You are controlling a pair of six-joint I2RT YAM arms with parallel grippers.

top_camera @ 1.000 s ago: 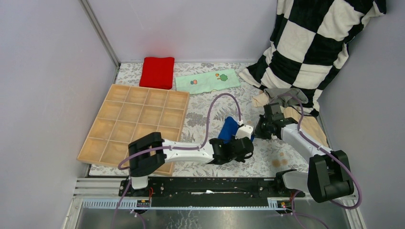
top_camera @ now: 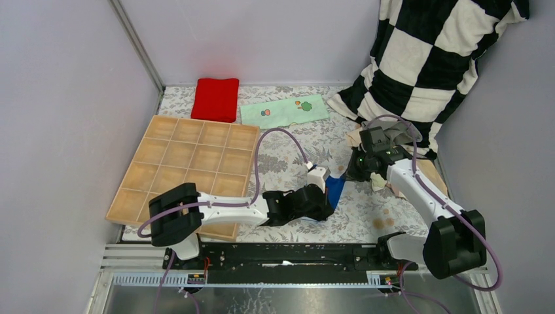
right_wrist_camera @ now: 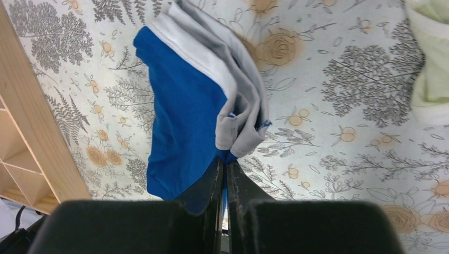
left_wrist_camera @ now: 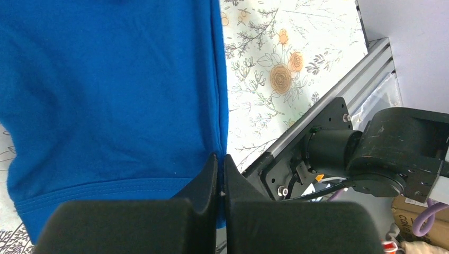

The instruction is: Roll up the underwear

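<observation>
The blue underwear (top_camera: pixel 335 188) lies partly hidden beneath my left arm in the top view. Its blue cloth (left_wrist_camera: pixel 122 106) fills much of the left wrist view, with a folded edge running down to my left gripper, which is shut on that edge. In the right wrist view the grey waistband (right_wrist_camera: pixel 196 53) is bunched and doubled over beside the blue cloth (right_wrist_camera: pixel 180 121). My right gripper is shut on a bit of blue just below the waistband. From above, both grippers are at the right-hand side of the garment.
An empty wooden compartment tray (top_camera: pixel 186 167) occupies the left of the table. Folded red cloth (top_camera: pixel 215 100) and a mint-green cloth (top_camera: pixel 285 112) lie at the back. Several garments, among them a grey one (top_camera: pixel 396 133), are heaped at right under a checkered blanket (top_camera: pixel 425 59).
My left arm has drawn back to the left, covering the blue cloth that showed behind it. The right gripper has shifted slightly; more blue cloth now shows stretched between the two grippers.
</observation>
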